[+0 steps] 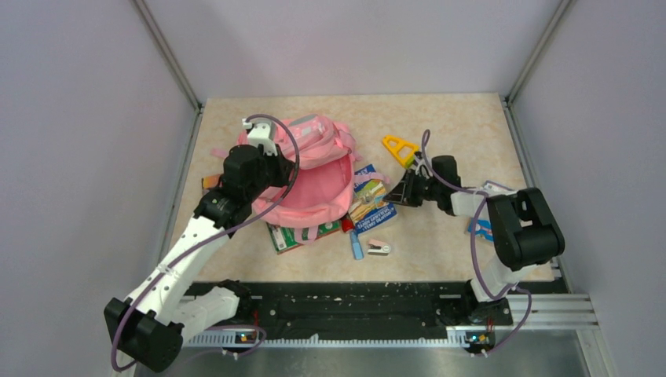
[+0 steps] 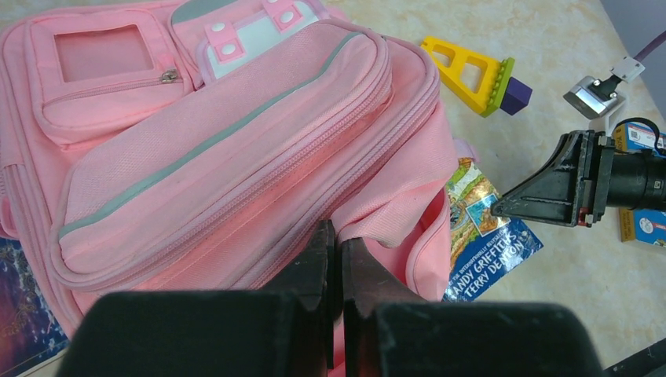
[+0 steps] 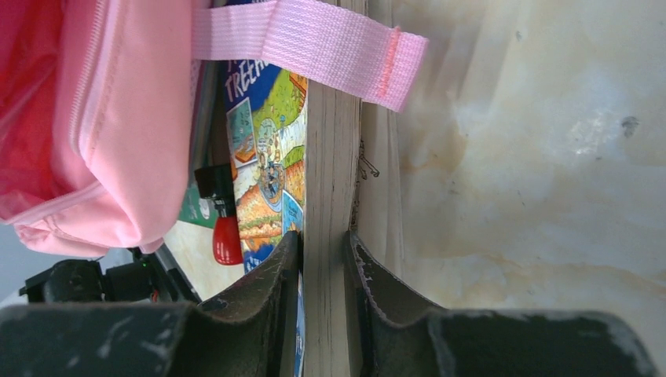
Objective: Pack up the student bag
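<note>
The pink school bag (image 1: 314,184) lies with its main compartment gaping toward the front. My left gripper is shut at the rim of its upper flap, where thin pink cloth gathers into folds at the fingertips. A thick blue-and-yellow book (image 1: 375,206) lies right of the bag, its left side close to the opening. In the right wrist view, the book's page edge (image 3: 330,173) stands between the fingers of my right gripper, one on each side, shut on it. A pink strap (image 3: 345,55) crosses over the book.
A red-and-black item (image 1: 347,225), a blue tube (image 1: 356,245) and a white stapler (image 1: 378,248) lie in front of the book. A green book (image 1: 290,237) is partly under the bag. Behind sits a yellow triangular toy (image 1: 399,148); a blue box (image 1: 481,228) is far right.
</note>
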